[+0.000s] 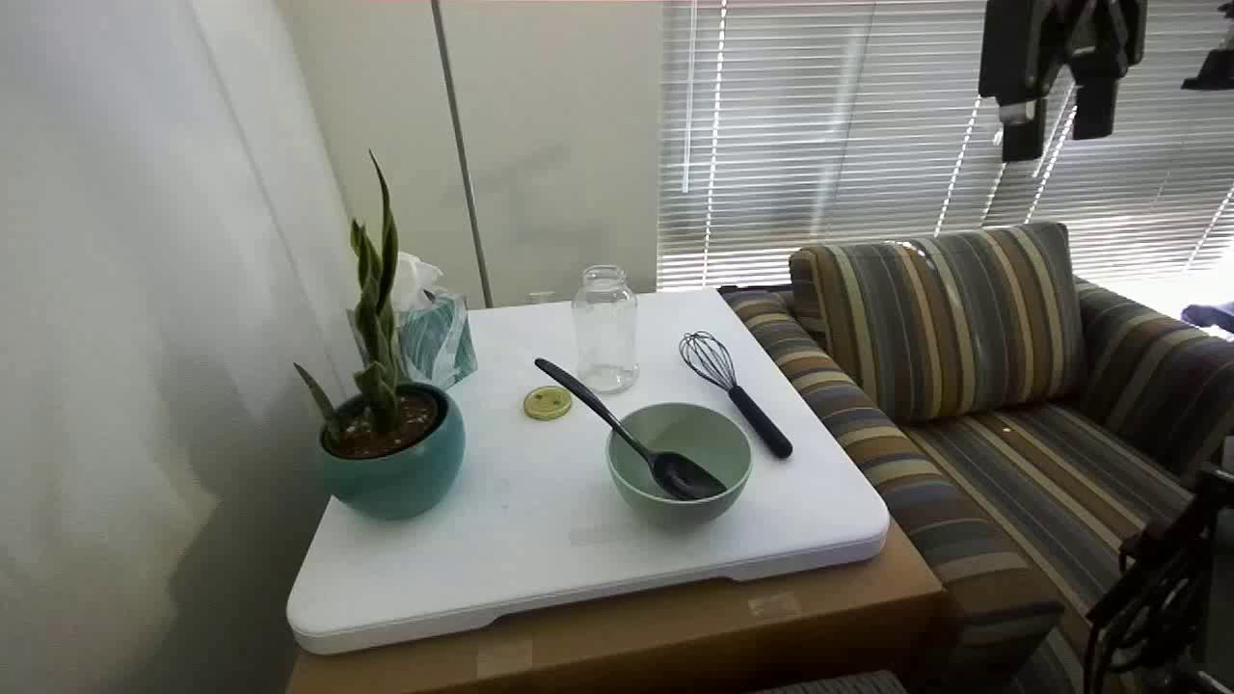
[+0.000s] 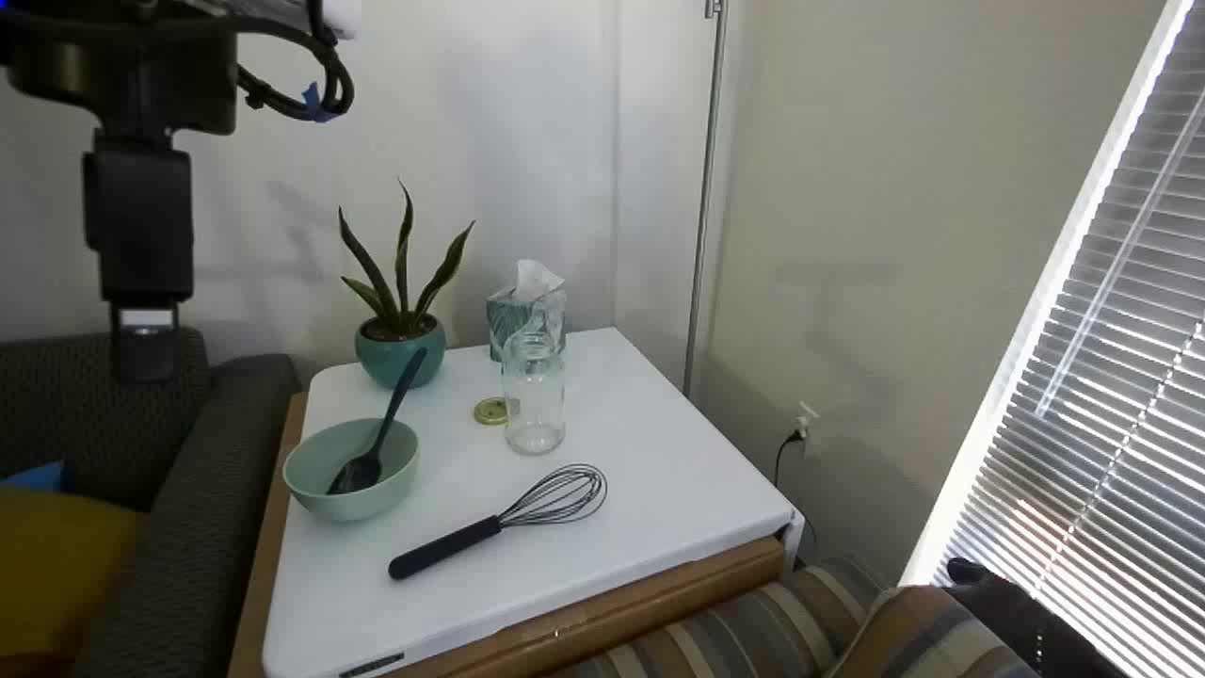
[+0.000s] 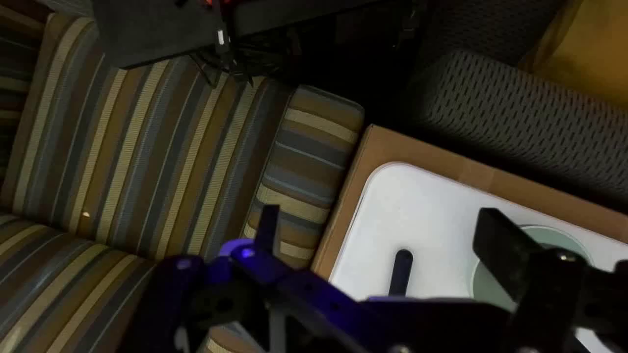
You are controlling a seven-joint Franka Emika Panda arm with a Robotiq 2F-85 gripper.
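Note:
High above the armchair, at the top right of exterior view 1, my gripper (image 1: pixel 1059 129) is open and empty. Its fingers are spread wide in the wrist view, with the black whisk handle visible far below between them. On the white tabletop (image 1: pixel 509 555) stands a green bowl (image 1: pixel 648 492), holding a black spoon (image 1: pixel 684 475) whose handle leans out over the rim. The whisk (image 2: pixel 449 547) lies beside the bowl. An empty, open glass jar (image 2: pixel 533 395) stands upright, with a yellow-green lid (image 2: pixel 490 411) flat on the table near it.
A potted plant (image 1: pixel 393 474) and a tissue box (image 1: pixel 442 337) occupy the table's wall side. A striped armchair (image 1: pixel 972 335) adjoins the table, and a dark couch (image 2: pixel 215 452) stands along another side. Bare tabletop lies in front of the plant.

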